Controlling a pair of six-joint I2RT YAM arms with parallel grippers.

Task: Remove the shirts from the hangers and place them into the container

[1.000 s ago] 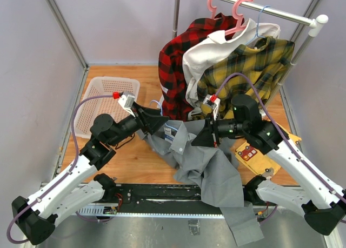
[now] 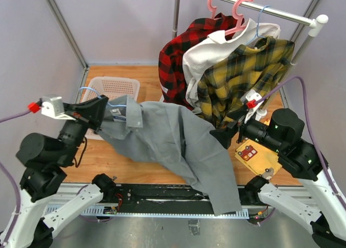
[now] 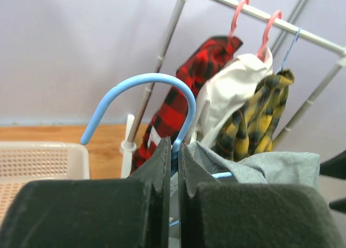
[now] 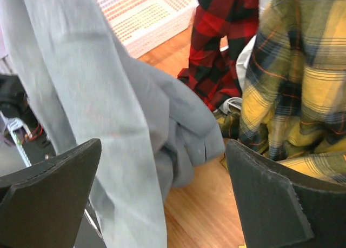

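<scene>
In the left wrist view my left gripper is shut on the blue hanger [image 3: 146,76] at the base of its hook. The grey shirt [image 2: 184,145] is still on this hanger at the collar, and its body stretches to the right across the table's front, sagging over the front edge. My right gripper stands open, with grey cloth in view beyond and between its spread fingers. From above, the right gripper is close to the shirt's right side; whether it touches the cloth I cannot tell.
A rack [image 2: 254,6] at the back right carries a red checked shirt [image 2: 186,56], a white garment [image 2: 208,53] and a yellow plaid shirt [image 2: 248,75]. A pale basket [image 2: 116,85] sits at back left, partly behind the left arm. A yellow cloth [image 2: 259,159] lies at right.
My left gripper has moved left and up with the hanger, drawing the shirt's collar along. The right gripper has opened, let go of the shirt and shifted right.
</scene>
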